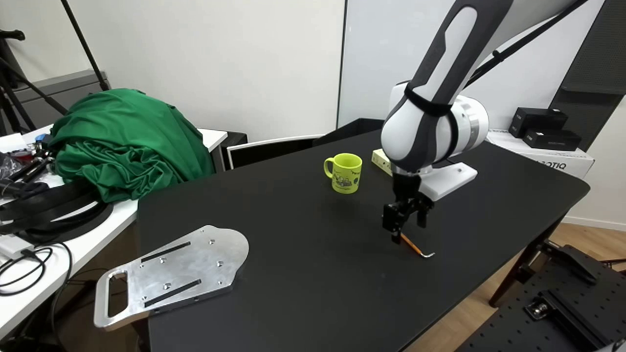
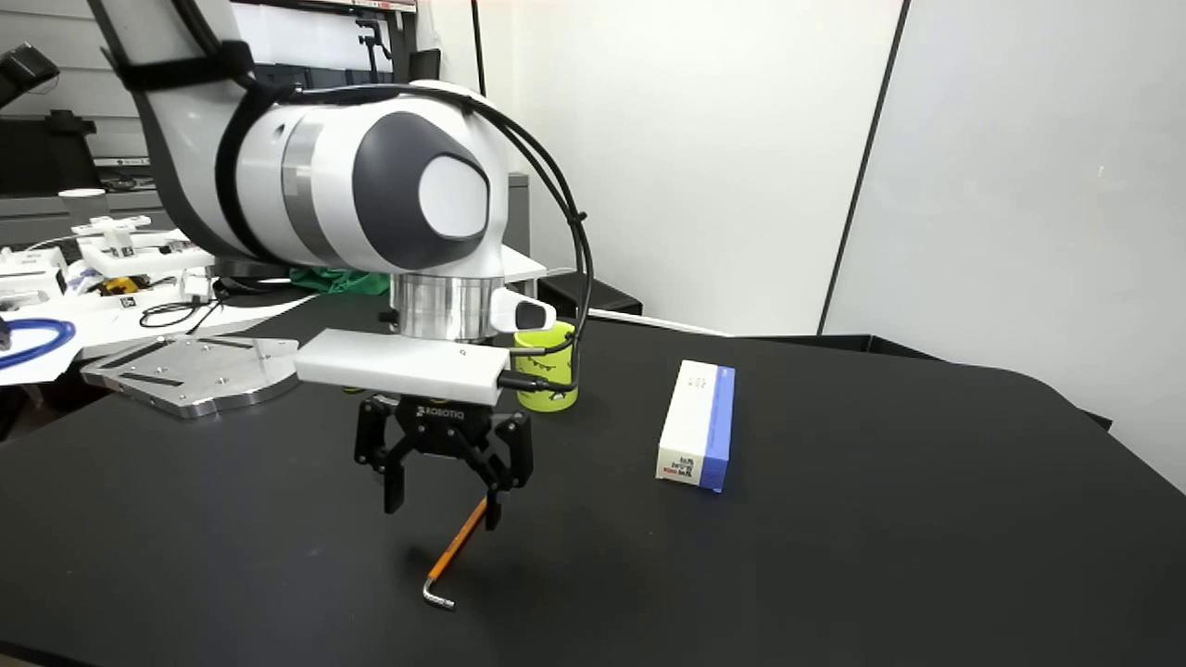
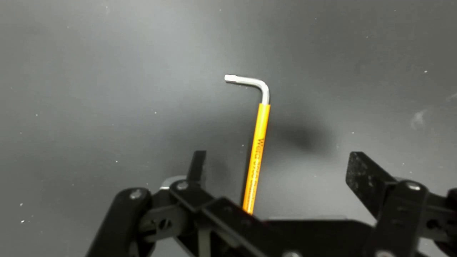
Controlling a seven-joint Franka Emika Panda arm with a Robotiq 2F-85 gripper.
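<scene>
An orange-sleeved hex key [image 3: 257, 150] with a bare metal bent end lies on the black table. In the wrist view it passes between the two fingers of my gripper, nearer the left one, and its lower end is hidden by the gripper. My gripper [image 2: 445, 513] is open and points down, low above the table, with a gap on both sides of the key. In the first exterior view the gripper [image 1: 409, 228] covers the far end of the hex key [image 1: 414, 244].
A green-yellow mug [image 1: 346, 173] stands behind the gripper. A white and blue box [image 2: 691, 426] lies to the right in the second exterior view. The metal plate [image 1: 182, 270] rests at the table's left. Bare table surrounds the hex key.
</scene>
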